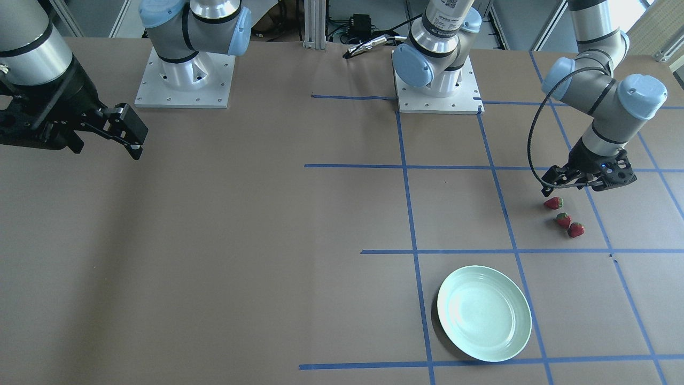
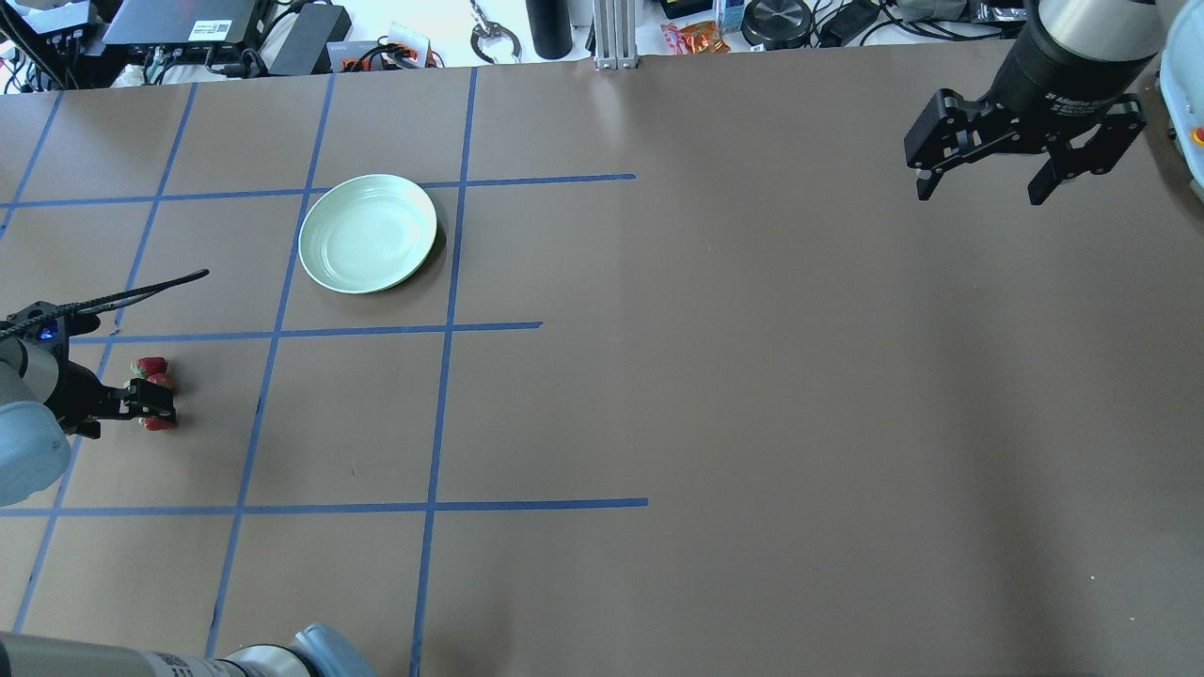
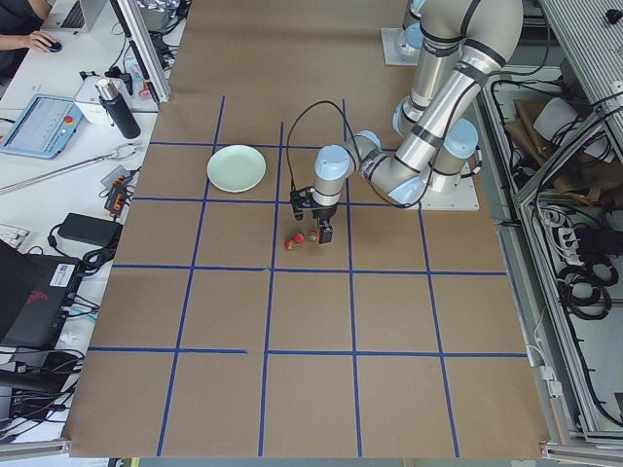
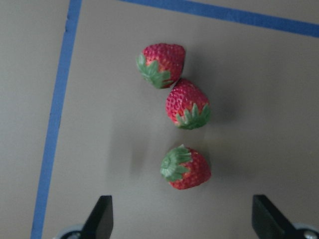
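Three red strawberries with green leaves lie loosely grouped on the taped table: one (image 4: 187, 169) nearest my gripper, two others (image 4: 188, 103) touching or nearly touching beyond it; in the front view they sit at right (image 1: 553, 202). My gripper hangs open just above and behind them, its fingertips either side of the lower frame with nothing between. In the top view it partly covers the berries. A pale mint round plate (image 1: 484, 312) lies empty, toward the front camera from the strawberries.
A second black gripper (image 2: 1021, 147) hangs at the other side of the table, far from the berries. Other arm bases (image 1: 438, 102) stand along the back edge. The table between plate and berries is clear, with blue tape lines.
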